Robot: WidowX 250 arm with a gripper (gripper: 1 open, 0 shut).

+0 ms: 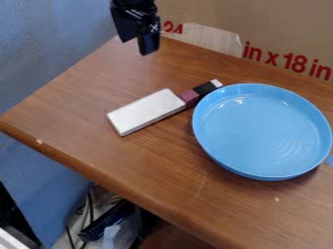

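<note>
My gripper (140, 37) hangs at the top left of the view, dark and partly cut off by the frame edge, above the back of the wooden table and apart from the objects; whether it is open or shut is unclear. A silver rectangular object (146, 112) lies on the table left of centre. A darker piece, maroon (192, 97) and black, extends from its upper right end toward the back. To the right of these sits a round blue plate (262, 130), empty.
The wooden table (81, 105) is clear on the left and along the front. A cardboard box (271, 38) with red lettering stands behind it. A blue padded surface lies beyond the left edge, with assorted items below the table.
</note>
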